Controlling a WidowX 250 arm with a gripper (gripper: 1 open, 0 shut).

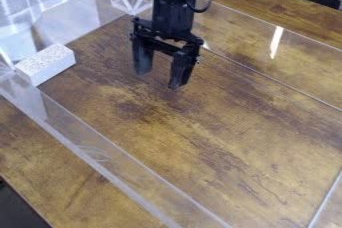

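The black gripper [164, 64] hangs at the upper middle of the view, low over the brown wooden surface [221, 137]. Its two dark fingers stand apart, open, and nothing shows between them. A white speckled block [46, 65] lies to its left, apart from it, near the clear wall.
Clear low walls [107, 157] border the work area on the left, with another along the back right. Pale translucent material stands at the upper left. The middle and right of the surface are clear.
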